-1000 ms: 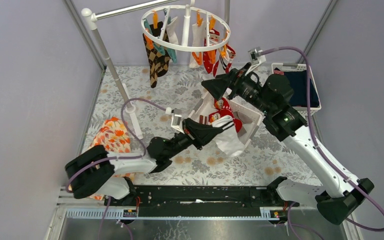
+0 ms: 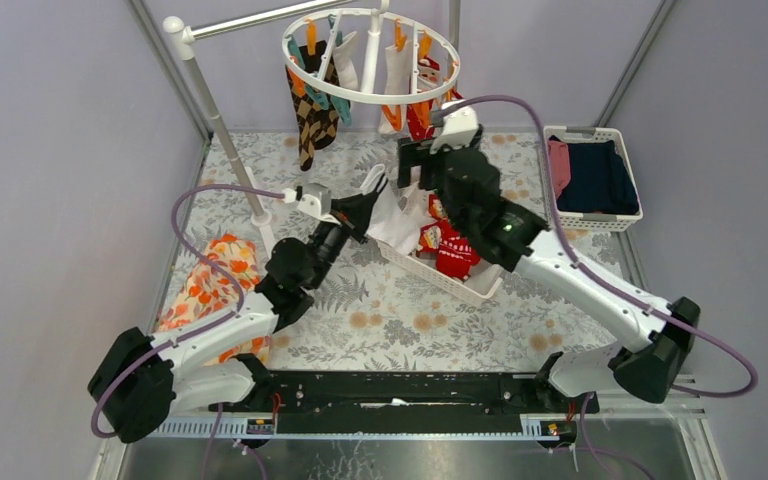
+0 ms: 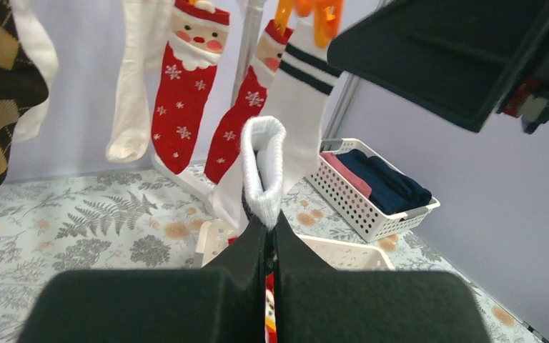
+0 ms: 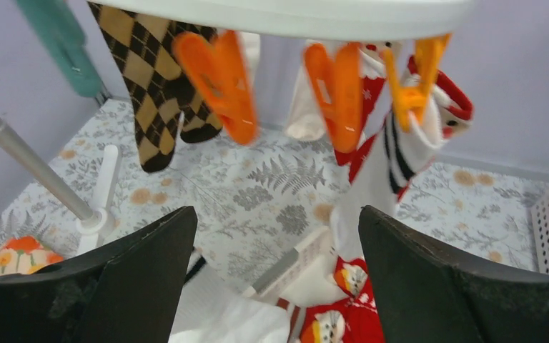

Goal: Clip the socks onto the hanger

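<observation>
Hanging by its cuff from my left gripper is a white sock [image 3: 263,168]; the fingers are shut on its edge. In the top view the sock dangles over the left part of the white basket, below the hanger [image 2: 370,97]. My right gripper faces the hanger's front rim, its fingers [image 4: 429,279] apart with nothing between them. Several orange clips [image 4: 221,86] line the rim ahead of it. To their right, a yellow-orange clip [image 4: 413,96] grips a striped white sock [image 3: 297,93]. Santa socks [image 3: 187,86] and an argyle sock [image 2: 312,110] also hang there.
Red socks [image 2: 457,255] lie in the white basket [image 2: 480,290] under the arms. A second basket [image 2: 600,222] with dark and pink cloth stands at the back right. Orange patterned cloth [image 2: 215,285] lies at left, near the hanger's pole [image 2: 225,130].
The left gripper has carried the white sock left and toward the hanger, from over the basket's right side. My right gripper moved left at the hanger's front.
</observation>
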